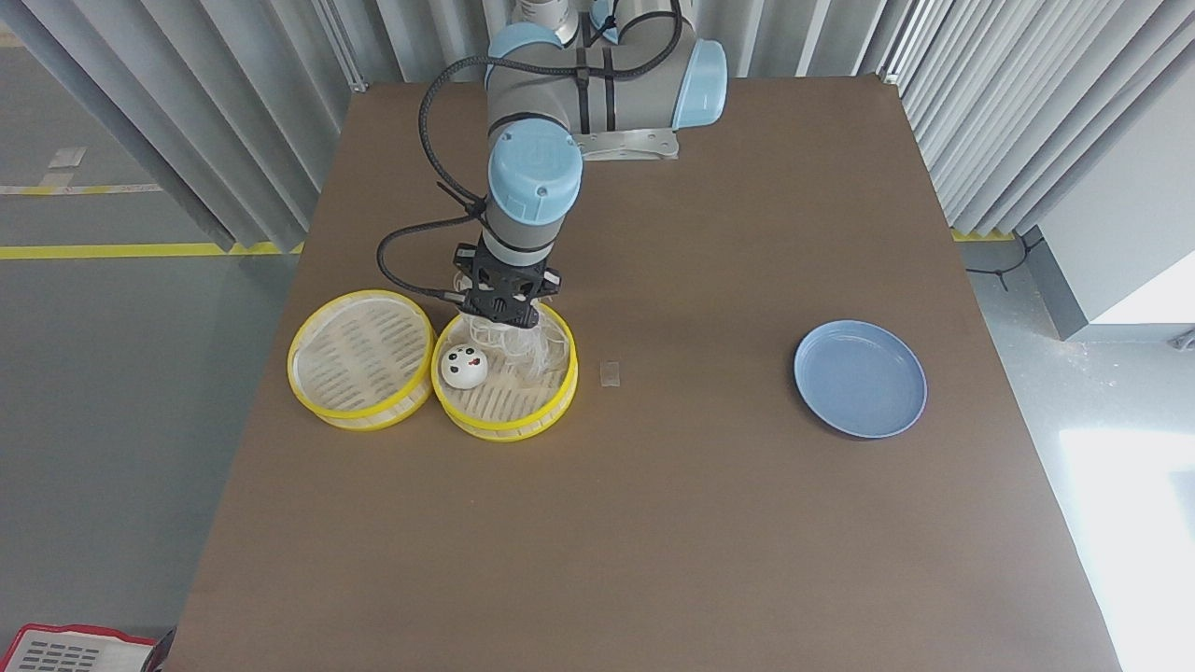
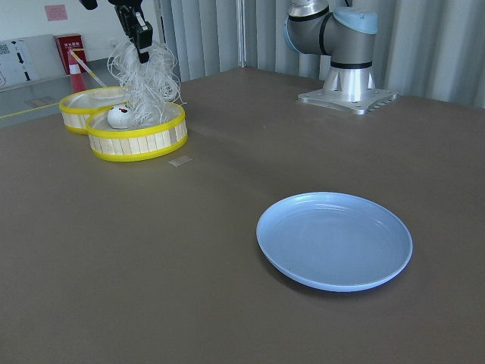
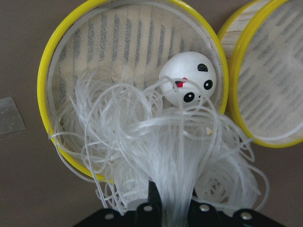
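A bundle of white noodle-like strands (image 3: 113,127) hangs from my gripper into a yellow-rimmed steamer basket (image 3: 43,80), as the left camera view (image 2: 148,83) also shows. The strands pass between the dark fingers, which are shut on them. In that basket sits a white ball with a panda-like face (image 3: 187,71), partly behind loose strands in the wrist view. In the front view the gripper (image 1: 504,308) is over the same basket (image 1: 504,420), covering much of the bundle.
A second yellow-rimmed basket (image 1: 358,358) touches the first on the front view's left. A blue plate (image 1: 859,379) lies well to the right. The table's middle and near part (image 1: 639,538) are clear.
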